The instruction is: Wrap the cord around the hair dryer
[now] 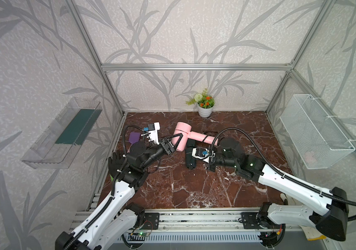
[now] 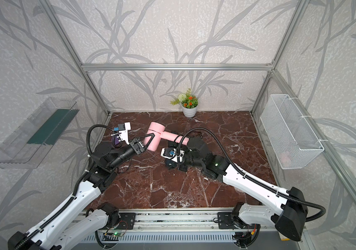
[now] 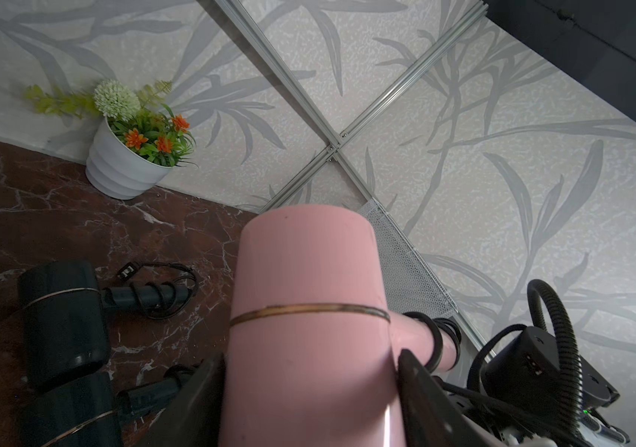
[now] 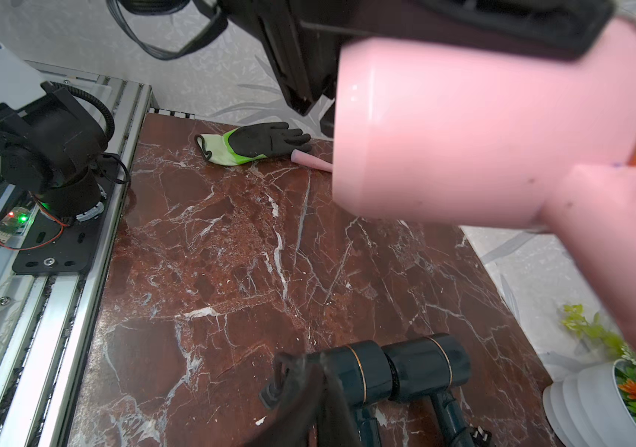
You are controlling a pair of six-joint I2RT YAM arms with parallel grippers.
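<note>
A pink hair dryer (image 1: 182, 129) is held above the table by its barrel, with my left gripper shut on it and one finger on each side. Its handle (image 1: 198, 136) points right, toward my right arm. Several turns of black cord (image 3: 435, 339) circle the handle near its end. Just below the handle, my right gripper is shut; its fingertips blur together in the right wrist view. Whether any cord lies between them cannot be made out. The plug and the cord's free end are hidden.
Two dark green hair dryers (image 4: 362, 368) lie side by side on the table (image 1: 178, 187) below. A white flower pot (image 1: 205, 110) stands at the back. A black glove (image 4: 266, 140) and a purple object (image 1: 134, 137) are at the left. The front table area is clear.
</note>
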